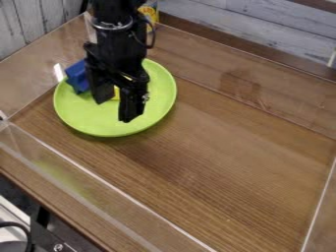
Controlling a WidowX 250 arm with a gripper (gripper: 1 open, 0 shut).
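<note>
A black robot arm reaches down from the top over a green plate [92,120] at the upper left of the wooden table. Its gripper [113,102] hangs low over the plate, largely covering a small yellow object. I cannot tell whether it is open or shut, or whether anything is between its fingers. A blue object [77,75] lies at the plate's back left edge, partly behind the arm.
A yellow item [149,14] stands behind the arm at the back. The wooden table [223,167] is bare to the right and in front of the plate. A raised edge borders its right side.
</note>
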